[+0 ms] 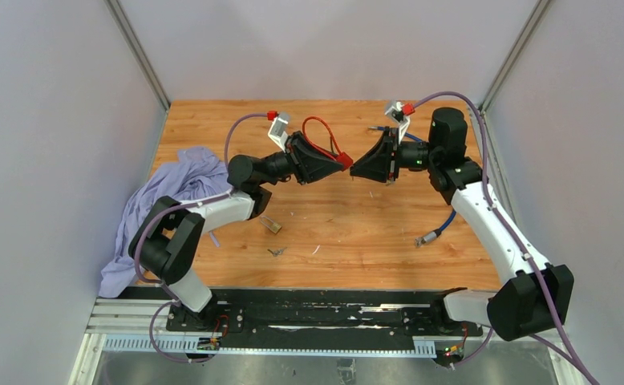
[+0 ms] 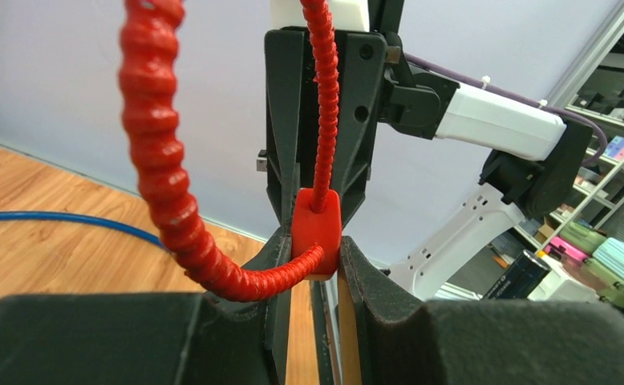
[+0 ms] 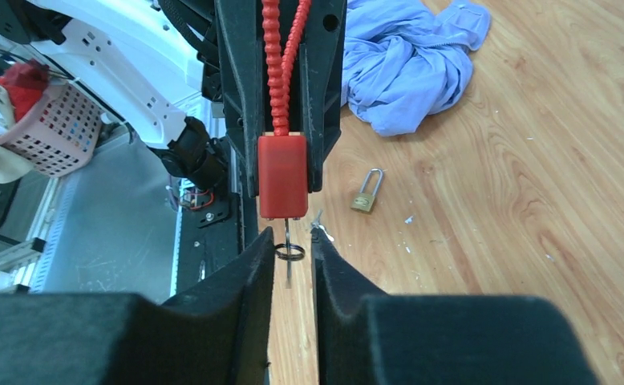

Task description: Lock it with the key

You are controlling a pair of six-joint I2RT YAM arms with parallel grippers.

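My left gripper is shut on the red block [image 3: 282, 175] of a lock with a red looped cable [image 1: 317, 120]. Below the block hangs a key [image 3: 288, 277] with a dark ring [image 3: 297, 255]. My right gripper faces it closely, its fingertips a little apart on either side of the key and ring; whether they touch is unclear. On the table lie a brass padlock [image 1: 273, 227] and loose keys [image 1: 277, 251].
A lilac cloth [image 1: 140, 216] covers the table's left edge. A blue cable [image 1: 447, 223] with a metal connector lies on the right. The front middle of the wooden table [image 1: 357, 249] is mostly clear.
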